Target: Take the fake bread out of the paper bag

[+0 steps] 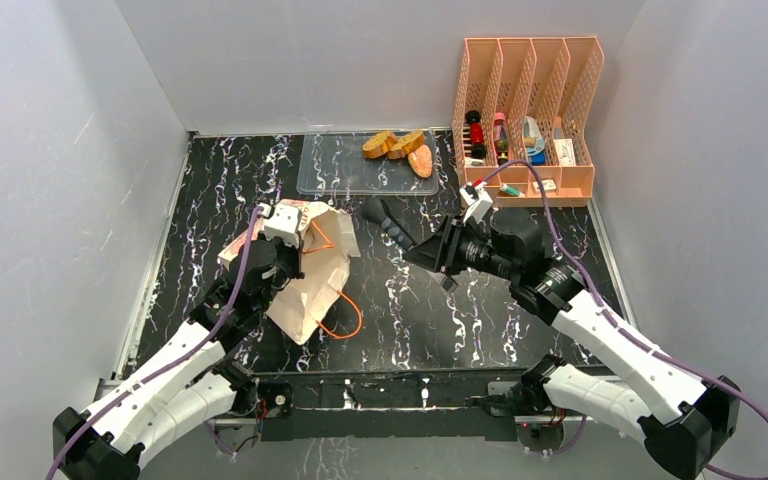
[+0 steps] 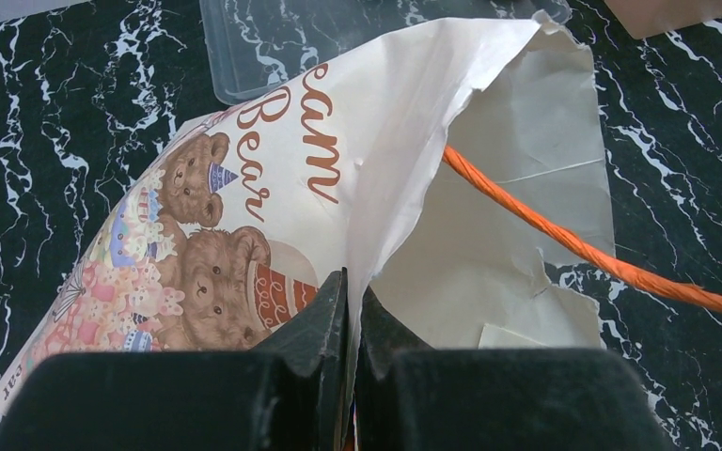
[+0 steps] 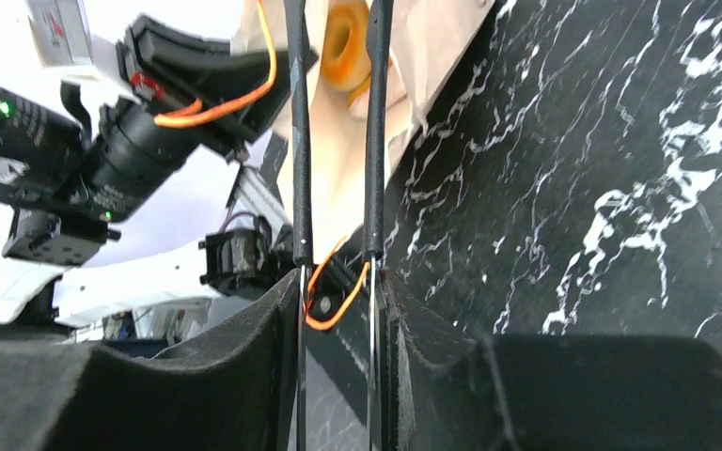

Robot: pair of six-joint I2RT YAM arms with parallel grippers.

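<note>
The paper bag (image 1: 312, 290), printed with bears and fitted with orange rope handles, lies on its side at the left with its mouth facing right. My left gripper is shut on the near edge of the bag's mouth, the paper running between its fingers. Inside the bag, a golden ring-shaped fake bread (image 3: 346, 45) and part of a paler piece show in the right wrist view. My right gripper holds a pair of black tongs, pointing toward the bag's mouth from the right. Several fake bread pieces (image 1: 406, 145) rest on the clear tray.
At the back is the clear tray (image 1: 335, 165). An orange divided rack (image 1: 525, 185) with small items stands at the back right. An orange handle loop (image 1: 358, 320) sticks out toward the right. The marbled table's middle is clear.
</note>
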